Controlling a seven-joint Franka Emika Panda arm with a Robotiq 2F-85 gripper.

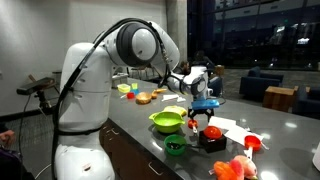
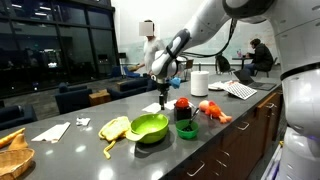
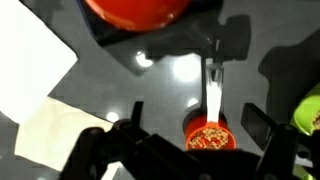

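My gripper is open above the table, its dark fingers apart on either side of the wrist view with nothing held between them. A red cup (image 3: 192,124) with orange-brown bits inside sits low in that view, between the fingers. A white-handled utensil (image 3: 214,92) extends from the cup toward the top. In exterior view 1 the gripper (image 1: 202,104) hangs above the small red cup (image 1: 193,124). A black box-like pot (image 1: 212,142) with a red round top (image 1: 212,132) stands nearby.
A lime-green bowl (image 1: 167,122) and a dark green bowl (image 1: 175,144) stand close by. Orange-red plush (image 1: 235,168) lies near the front edge. A yellow cloth (image 2: 115,129) and white paper (image 1: 235,131) lie on the table. Open tabletop stretches behind.
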